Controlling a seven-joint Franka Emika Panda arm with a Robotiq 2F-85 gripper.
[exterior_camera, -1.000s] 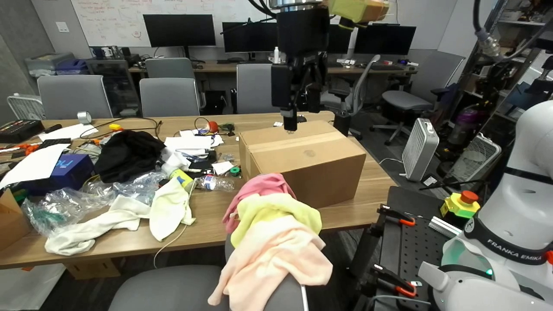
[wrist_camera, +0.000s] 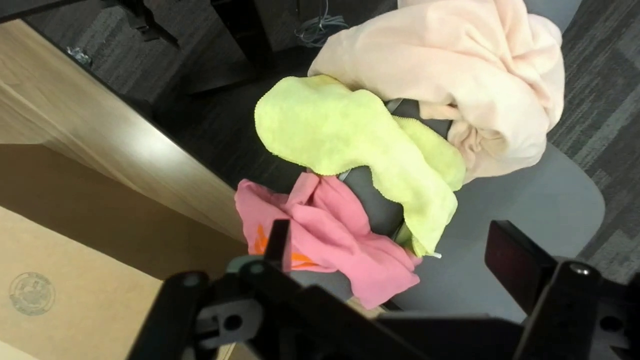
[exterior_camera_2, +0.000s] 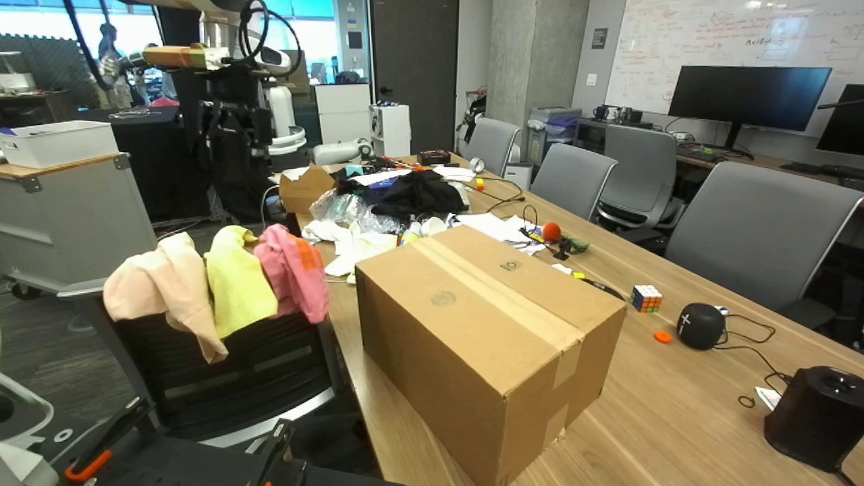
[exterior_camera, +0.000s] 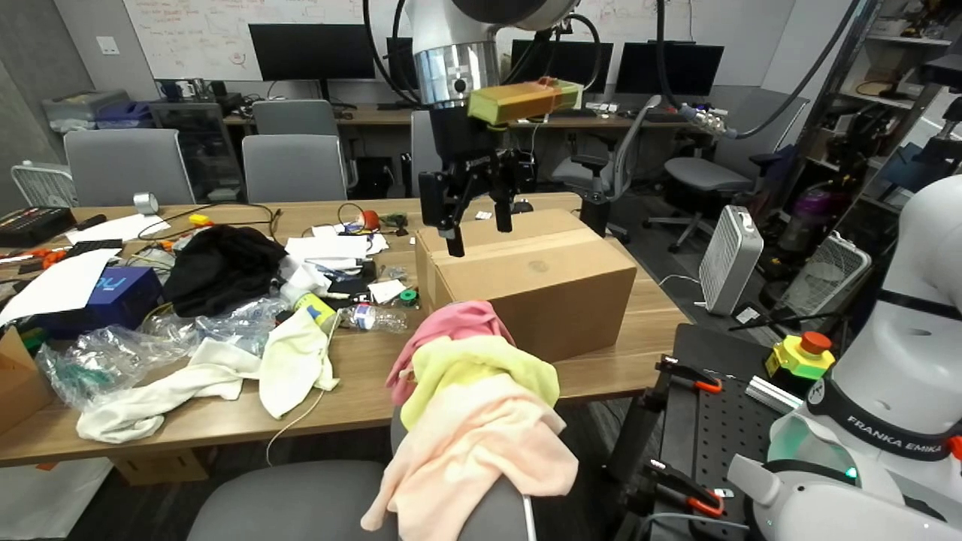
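Note:
Three cloths hang over the back of a grey chair: a pink one (wrist_camera: pixel 336 228), a yellow-green one (wrist_camera: pixel 354 132) and a peach one (wrist_camera: pixel 456 60). From the first exterior view the pink cloth (exterior_camera: pixel 451 338) lies at the far end, the yellow cloth (exterior_camera: pixel 482 365) in the middle and the peach cloth (exterior_camera: pixel 478 451) nearest. My gripper (exterior_camera: pixel 482 221) hangs above them, fingers pointing down and parted, touching none of the cloths. Looking down from the wrist, the gripper is open; the pink and yellow cloths show far below, between and beyond its fingers.
A big closed cardboard box (exterior_camera_2: pixel 486 308) stands on the wooden table (exterior_camera_2: pixel 640 389) beside the chair. Clutter fills the table's other end: a black cloth (exterior_camera: pixel 221 270), plastic wrap (exterior_camera: pixel 180 338) and white cloths (exterior_camera: pixel 297 361). The grey chair seat (exterior_camera: pixel 284 500) is bare.
My gripper has moved left in the first exterior view and turned, so both fingers show apart there now. The cloths and box have stayed put.

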